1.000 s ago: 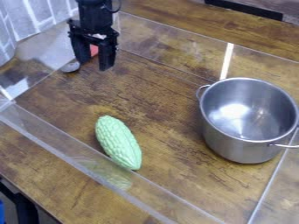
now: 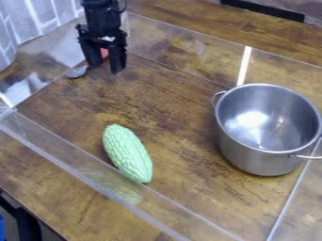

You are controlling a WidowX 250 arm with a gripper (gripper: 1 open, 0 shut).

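My black gripper (image 2: 101, 55) is at the back left, low over the table near a silver spoon-like utensil (image 2: 78, 70) and a small red item (image 2: 102, 54) that it partly hides. Its fingers are open. A pale green bitter melon (image 2: 127, 152) lies at the front centre. A large steel pot (image 2: 259, 127) with two side handles stands at the right and looks empty.
A clear barrier runs along the left and front of the wooden table (image 2: 164, 99), with strips at the back and right. The middle between gripper, melon and pot is clear.
My gripper has shifted very slightly at the back left. The melon and pot have not moved.
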